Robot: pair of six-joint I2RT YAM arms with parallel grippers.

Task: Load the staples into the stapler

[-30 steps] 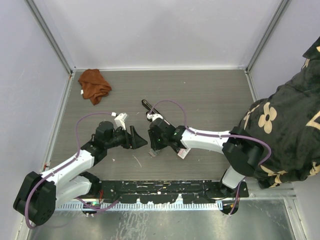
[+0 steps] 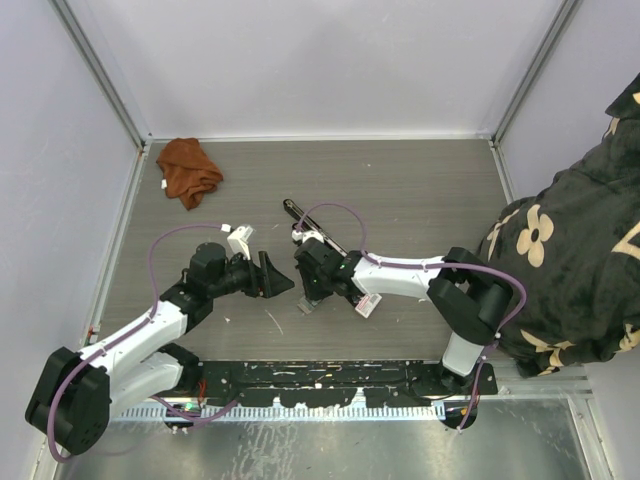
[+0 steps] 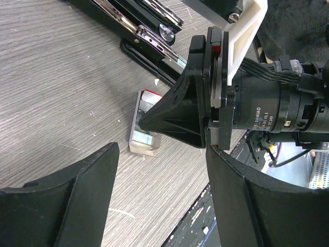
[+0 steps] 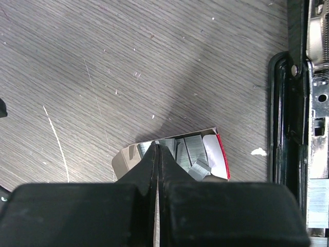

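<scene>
In the right wrist view my right gripper is shut, its tips over a small open box (image 4: 123, 162) holding several silver staple strips (image 4: 195, 149). No staple strip is pinched there. The black stapler (image 4: 287, 118) lies open right of the box, a staple strip visible in its channel. In the left wrist view the right gripper reaches into the box from the right. My left gripper stands open just left of these, nothing between its fingers. In the top view the right arm hides part of the stapler.
A brown cloth (image 2: 188, 172) lies at the back left. A flat white and red packet (image 2: 367, 305) is beside the right arm. A dark patterned fabric (image 2: 560, 240) fills the right side. The back right of the table is clear.
The right arm and its cable have shifted slightly; the left arm looks almost unchanged. My right gripper closed at the small open box, but no staple strip was caught between its fingers.
</scene>
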